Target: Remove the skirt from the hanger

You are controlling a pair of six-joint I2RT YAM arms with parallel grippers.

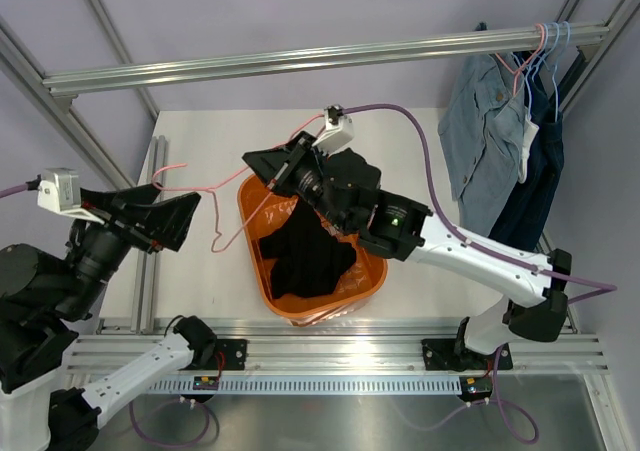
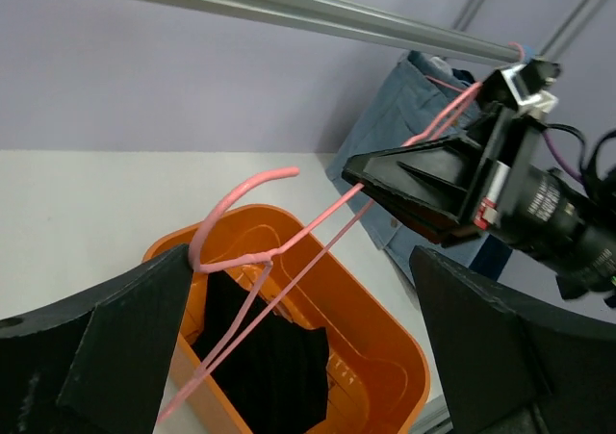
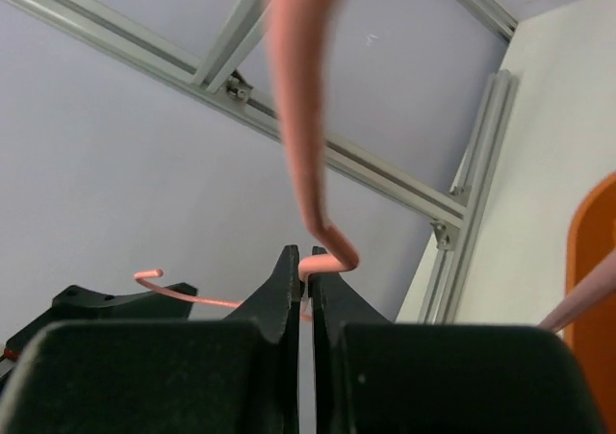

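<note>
A bare pink hanger is held above the orange bin by my right gripper, shut on it; in the right wrist view the pink wire passes between the fingertips. My left gripper stands open beside the hanger's left part; in the left wrist view the hanger shows between the wide-apart fingers. A black crumpled cloth lies in the orange bin below.
At the right of the rail hang grey-blue denim, dark jeans and other garments on pink and blue hangers. The white board is clear left of the bin.
</note>
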